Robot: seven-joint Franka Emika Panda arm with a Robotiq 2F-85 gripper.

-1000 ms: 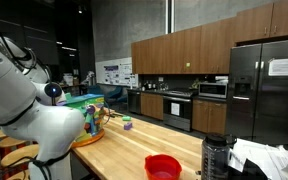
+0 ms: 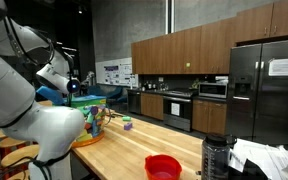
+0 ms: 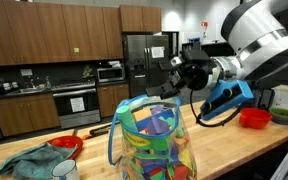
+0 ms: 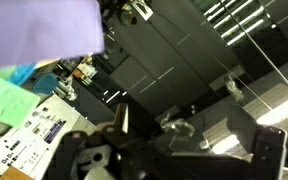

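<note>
My gripper stands open in the wrist view, its two dark fingers apart with nothing between them. A purple block [image 4: 44, 28] and a green block [image 4: 6, 102] show close to the camera on the left of that view, clear of the fingers. In exterior view 2 a clear bin [image 3: 134, 160] full of colourful blocks stands at the front, and the white arm [image 3: 259, 55] reaches in from the right above it. The fingertips are hard to make out there. The same bin appears small beside the arm in exterior view 1.
A red bowl [image 2: 164, 166] sits on the wooden table [image 2: 124, 150], with a black canister [image 2: 216, 158] to its right. A grey cloth [image 3: 42, 160] and a white cup [image 3: 66, 172] lie at the left in exterior view 2. The table's middle is mostly bare.
The upper part of my arm has swung up at the left of exterior view 1, bringing its wrist and blue part into view near the bin. The table objects have not moved.
</note>
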